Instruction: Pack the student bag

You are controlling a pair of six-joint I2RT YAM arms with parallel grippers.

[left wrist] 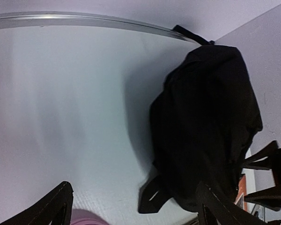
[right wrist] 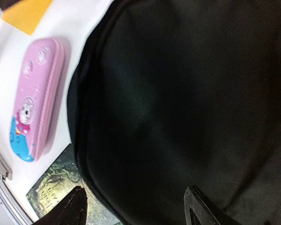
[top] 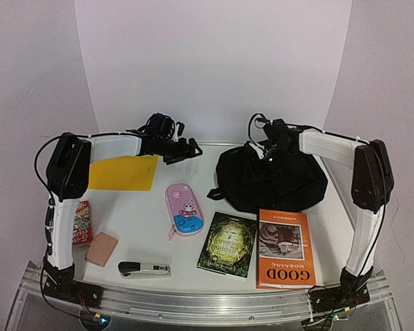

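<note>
The black bag (top: 293, 183) lies slack at the back right of the table. Above its left part hangs my right gripper (top: 257, 162); in the right wrist view its fingers (right wrist: 72, 208) stand wide apart, with bag cloth below and nothing seen held. Left of the bag, over bare table, my left gripper (top: 193, 152) is open and empty, its fingers (left wrist: 56, 206) spread. A pink pencil case (top: 184, 209) lies mid-table. In front of the bag are a dark green book (top: 228, 245) and an orange book (top: 285, 249). The bag's opening cannot be made out clearly.
Under the left arm lies a yellow folder (top: 124, 174). A red book (top: 82, 224), a brown notebook (top: 101, 249) and a stapler (top: 144, 269) are at the front left. Bare table separates the folder from the bag.
</note>
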